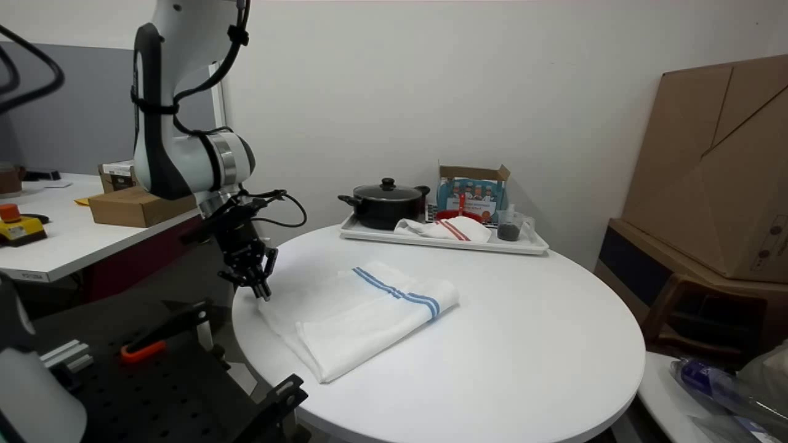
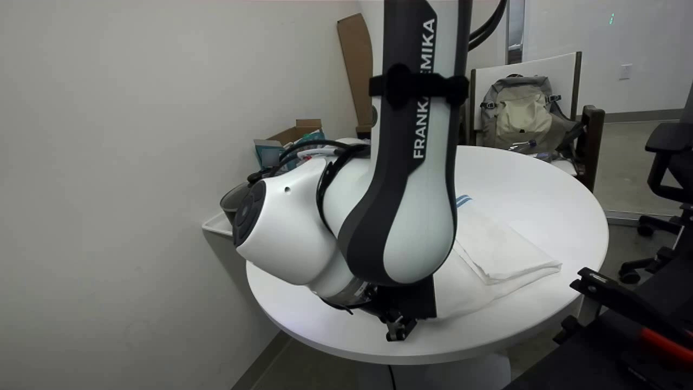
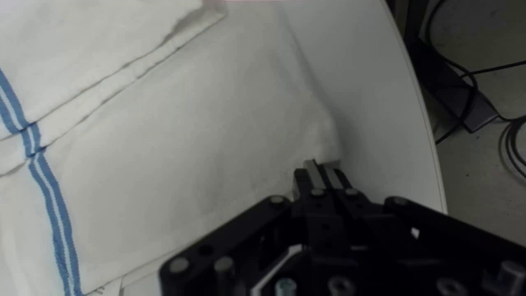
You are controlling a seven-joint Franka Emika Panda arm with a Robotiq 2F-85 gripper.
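Observation:
A white towel (image 1: 369,325) with blue stripes lies partly folded on the round white table (image 1: 532,332). Its folded part, with the stripes, is toward the table's middle, and a single flat part stretches to the left edge. At that part's outer corner my gripper (image 1: 264,294) points down, shut on the towel. In the wrist view the fingertips (image 3: 313,172) are close together with the towel's corner (image 3: 323,143) pinched and bunched at them. From the second exterior view the arm covers part of the towel (image 2: 500,253); the fingertips and the held corner are hard to make out there.
A white tray (image 1: 443,240) at the table's back holds a black lidded pot (image 1: 388,203), a red-striped cloth (image 1: 447,229) and a small bottle (image 1: 509,224). Table space right of the towel is bare. The table edge runs close beside my gripper.

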